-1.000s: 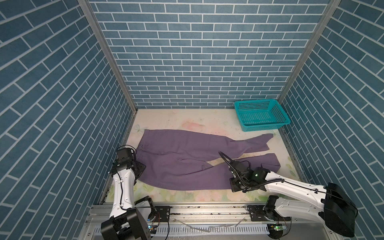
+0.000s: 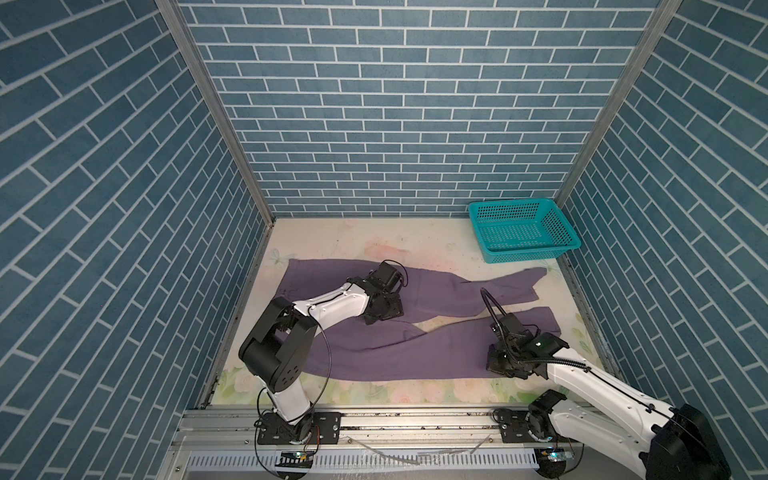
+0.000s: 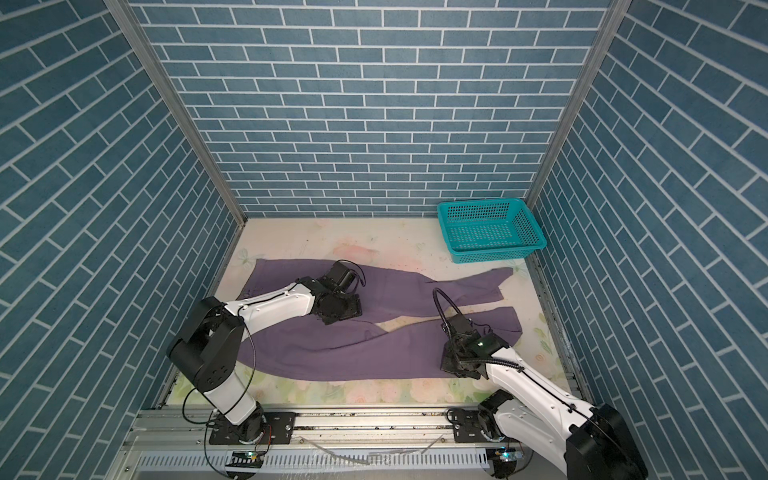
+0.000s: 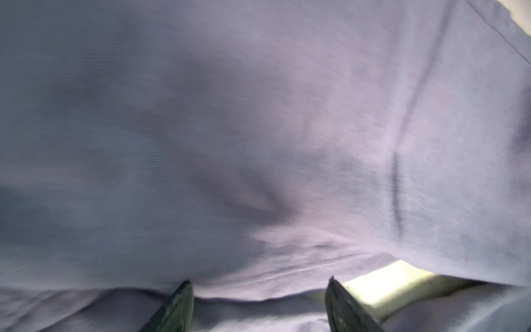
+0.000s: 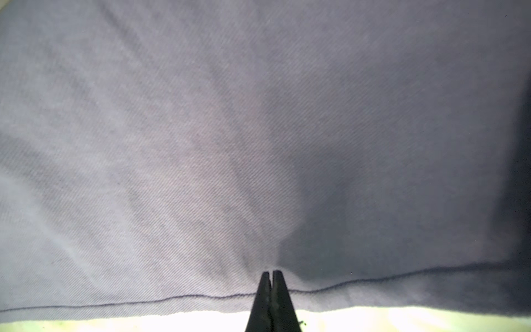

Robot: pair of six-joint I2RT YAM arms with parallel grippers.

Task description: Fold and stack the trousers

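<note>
Purple trousers (image 2: 416, 360) lie spread flat across the table, the two legs pointing right, one behind the other, the far leg's end (image 3: 484, 284) somewhat folded. Over the middle of the trousers sits my left gripper (image 2: 382, 308); in the left wrist view its fingers (image 4: 174, 310) are wide apart above cloth, with nothing held. At the near leg, toward the right, my right gripper (image 2: 505, 364) is low over the cloth near its front edge; in the right wrist view its fingertips (image 5: 272, 279) meet at a seam, and no cloth shows between them.
A teal basket (image 2: 524, 232) stands at the back right. The table (image 2: 336, 236) is otherwise bare along the back and in a strip at the front. Tiled walls close the sides and back.
My left gripper has swept right from the left end of the trousers to their middle. My right gripper has shifted a little to the right. The trousers look much the same.
</note>
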